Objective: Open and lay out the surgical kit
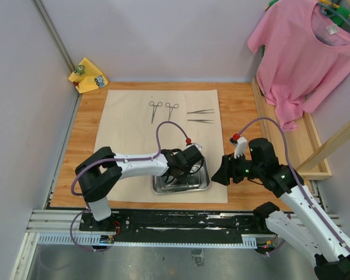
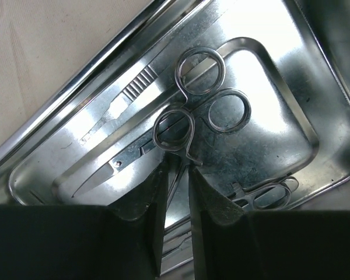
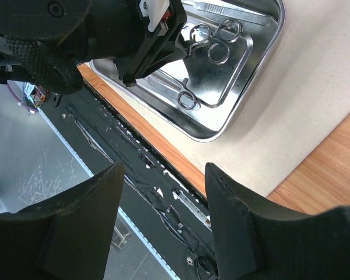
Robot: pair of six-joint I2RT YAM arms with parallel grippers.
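Note:
My left gripper is down in the metal tray [image 1: 189, 188], fingers slightly apart over the shaft of a ringed instrument [image 2: 174, 124]; whether it grips that cannot be told. The tray also holds other ringed instruments [image 2: 268, 195] and a scalpel handle [image 2: 137, 87]. On the cream cloth [image 1: 128, 116] two clamps [image 1: 154, 108] lie side by side, with two tweezers [image 1: 200, 121] to their right. My right gripper stands open beside the tray's right, nothing between its fingers.
A pink shirt [image 1: 297, 52] hangs over a wooden frame [image 1: 309, 154] at the right. A yellow cloth [image 1: 90, 79] is at the back left. The cloth's left and middle are clear.

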